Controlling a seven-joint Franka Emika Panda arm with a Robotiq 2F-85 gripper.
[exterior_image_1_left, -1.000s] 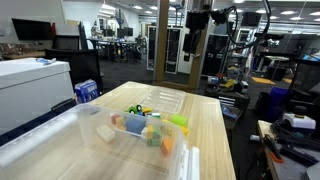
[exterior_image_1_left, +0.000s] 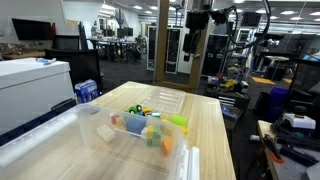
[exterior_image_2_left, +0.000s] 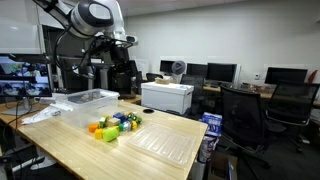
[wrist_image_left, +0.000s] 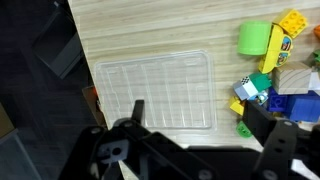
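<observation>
My gripper hangs high above the table (exterior_image_2_left: 80, 155), its fingers spread wide with nothing between them. Beneath it in the wrist view lies a pale, flat rectangular tray or lid (wrist_image_left: 155, 85). To the right of that lie a green cylinder (wrist_image_left: 254, 38), a yellow piece (wrist_image_left: 277, 48), a wooden block (wrist_image_left: 292, 78), a blue block (wrist_image_left: 303, 108) and several other small coloured pieces. In exterior view 2, a light green piece (exterior_image_2_left: 110, 133) rests at the front of the group. None of the pieces touches the gripper.
A clear plastic bin (exterior_image_1_left: 130, 143) stands on the table beside the pieces. A blue box (exterior_image_1_left: 86, 91) is at the table's far side in exterior view 1. Bare tabletop (exterior_image_1_left: 208, 125) shows along one edge.
</observation>
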